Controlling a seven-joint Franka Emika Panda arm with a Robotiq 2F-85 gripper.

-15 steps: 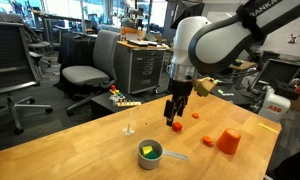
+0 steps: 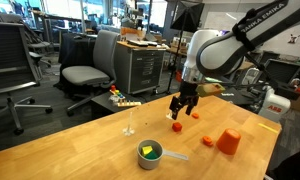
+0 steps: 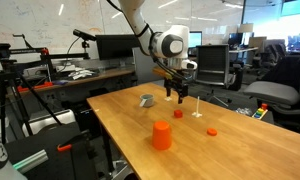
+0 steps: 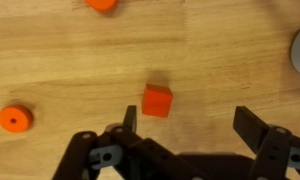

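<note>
Over the table, my gripper (image 2: 185,108) points down with its fingers apart and nothing between the fingers. In the wrist view a small red-orange block (image 4: 157,100) lies on the wood, ahead of the gap and nearer the left finger (image 4: 129,116) than the right. The same block (image 2: 177,127) shows below the gripper in exterior view 1, and the block (image 3: 178,114) sits apart beneath the gripper (image 3: 178,97) in exterior view 2. An orange cup (image 2: 229,143) stands upside down farther right.
A metal pot (image 2: 148,148) with green and yellow inside stands nearby. Small orange discs (image 4: 16,118) lie around the block. A thin white stand (image 3: 198,114) rises beside it. Bare wood covers the table's left half in exterior view 1.
In exterior view 1, the arm and gripper have shifted right and slightly down. The block, cup and pot have stayed where they were.
</note>
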